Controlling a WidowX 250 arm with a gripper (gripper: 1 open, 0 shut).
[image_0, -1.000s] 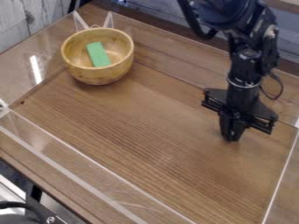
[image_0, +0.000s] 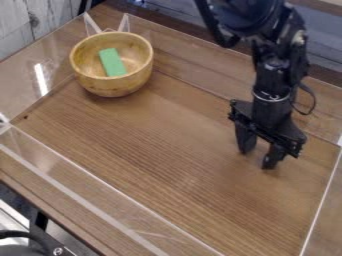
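Observation:
My black gripper (image_0: 262, 142) hangs low over the right part of the wooden table, its fingers pointing down near the surface. Dark shapes at the fingertips blend together, so I cannot tell how far apart they are or whether anything is between them. A tan bowl (image_0: 131, 75) at the back left holds a green block (image_0: 111, 61).
The middle and front of the table are bare. A white wall or panel shows at the far left, with dark clutter beyond the table's lower-left edge.
The gripper has moved slightly left and its fingertip shapes look different from a second ago. The bowl and green block have not moved.

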